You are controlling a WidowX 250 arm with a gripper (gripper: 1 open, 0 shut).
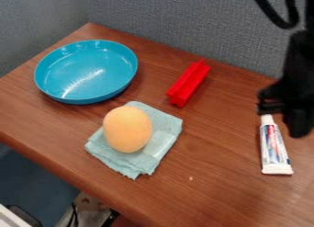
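A blue plate (86, 70) lies at the back left of the wooden table (172, 189). A red block (186, 84) lies to its right. An orange ball-like object (128, 129) rests on a pale teal cloth (156, 153) at the front centre. A white toothpaste tube (274, 150) lies at the right. My dark gripper (285, 112) is at the right edge, partly out of frame, just above the tube's upper end; whether it is open or shut is hard to see.
Grey padded walls stand behind the table. The table's front left edge drops to a dark floor. The middle and front right of the table have bare room.
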